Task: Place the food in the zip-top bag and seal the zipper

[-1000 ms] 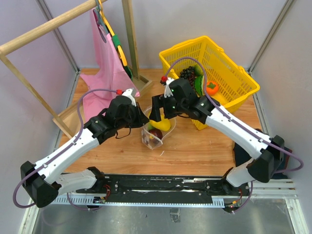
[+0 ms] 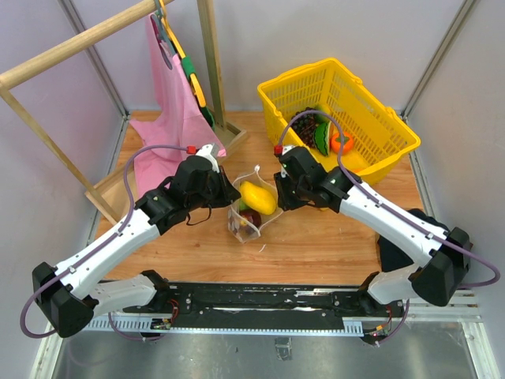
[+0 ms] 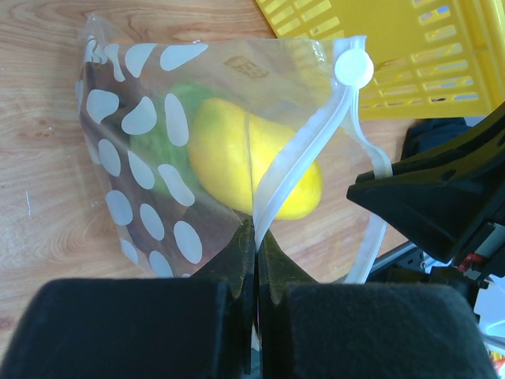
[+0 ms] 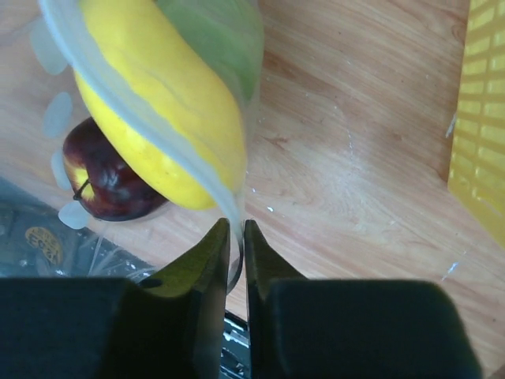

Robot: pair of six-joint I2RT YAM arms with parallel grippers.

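Observation:
The clear zip top bag (image 2: 246, 229) stands open on the table between my two arms. A yellow mango-like fruit (image 3: 229, 150) lies in it beside something green (image 3: 162, 150), and a dark red apple (image 4: 110, 172) shows lower down. My left gripper is shut on the bag's white zipper edge (image 3: 296, 162) at one side of the mouth. Across the mouth, the opposite edge (image 4: 197, 166) runs down between the fingers of my right gripper. Those fingers are close together, with a narrow gap; whether they pinch the edge is unclear.
A yellow basket (image 2: 371, 118) at the back right holds dark grapes (image 2: 306, 126), a watermelon slice (image 2: 322, 136) and an orange item (image 2: 342, 142). A wooden rack (image 2: 79, 39) with a pink cloth (image 2: 170, 118) stands back left. The table's front is clear.
My right gripper has moved from over the yellow fruit to the right-hand edge of the bag's mouth, and its fingers have come around that edge. The left arm has stayed still.

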